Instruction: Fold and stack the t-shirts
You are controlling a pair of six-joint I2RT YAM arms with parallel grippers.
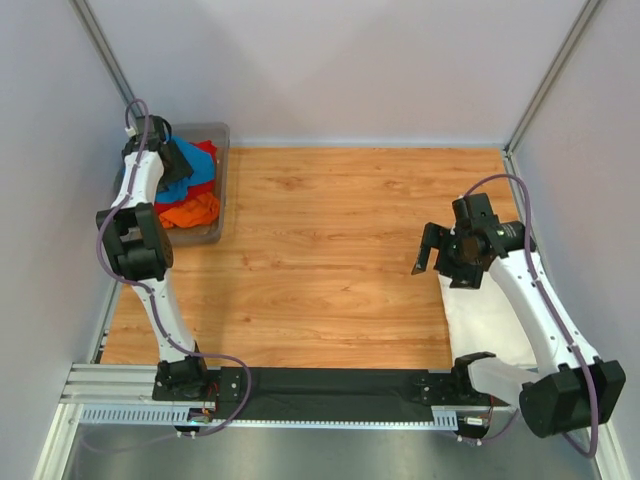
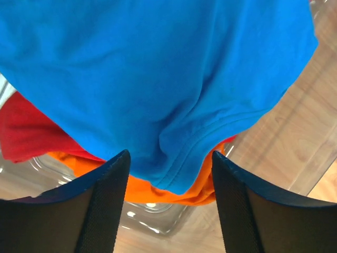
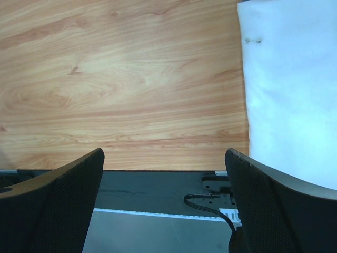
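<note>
A grey plastic bin point(image 1: 215, 225) at the back left holds blue, red and orange shirts. The blue shirt point(image 2: 137, 79) lies on top, over the red point(image 2: 26, 126) and orange point(image 2: 137, 190) ones. My left gripper is over the bin, fingers apart on either side of the blue shirt's lower edge. My right gripper hangs open over the right of the table, near a flat white cloth point(image 3: 289, 89) at the front right.
The middle of the wooden table point(image 1: 310, 250) is clear. Walls close in the left, back and right sides, and a dark strip point(image 1: 320, 390) runs along the front edge.
</note>
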